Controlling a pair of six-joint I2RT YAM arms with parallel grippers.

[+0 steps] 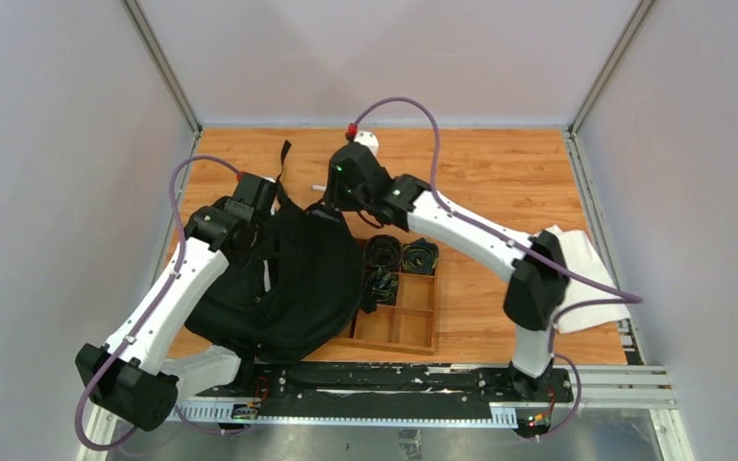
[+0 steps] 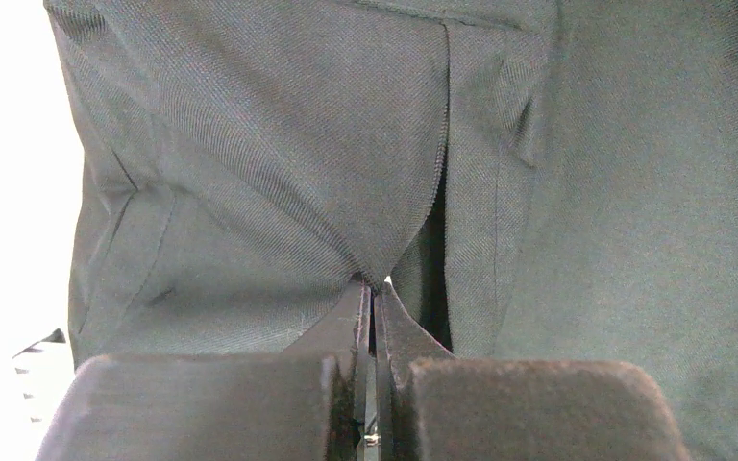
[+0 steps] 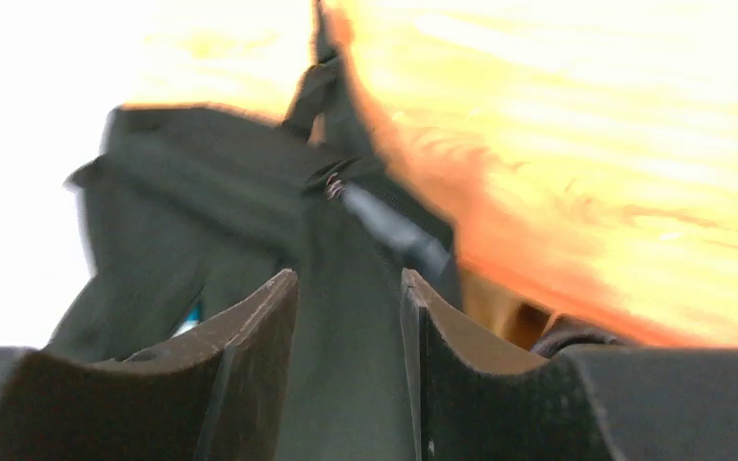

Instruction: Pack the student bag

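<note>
A black backpack (image 1: 312, 288) lies on the left of the wooden table, its strap stretching toward the back. My left gripper is shut at the bag's fabric, fingertips touching a pinched fold beside a zipped opening. My right gripper is part open above the bag; its view is blurred and shows nothing clearly held between the fingers. A wooden organizer (image 1: 413, 325) with several dark rolled items (image 1: 419, 256) sits partly under the bag's right side.
A folded white cloth (image 1: 591, 298) lies at the right edge. The back right of the table (image 1: 500, 173) is clear. Walls enclose the workspace on three sides.
</note>
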